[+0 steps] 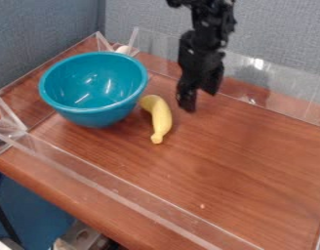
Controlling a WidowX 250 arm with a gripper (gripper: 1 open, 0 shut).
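Note:
A black gripper (198,96) hangs open over the wooden tray, just behind and right of a yellow banana (160,121), with nothing visibly between its fingers. The banana lies on the wood beside a teal bowl (93,88), to the bowl's right and outside it.
Clear plastic walls border the wooden surface (228,186). A small pale object (124,50) sits at the back left behind the bowl. The right and front of the surface are clear.

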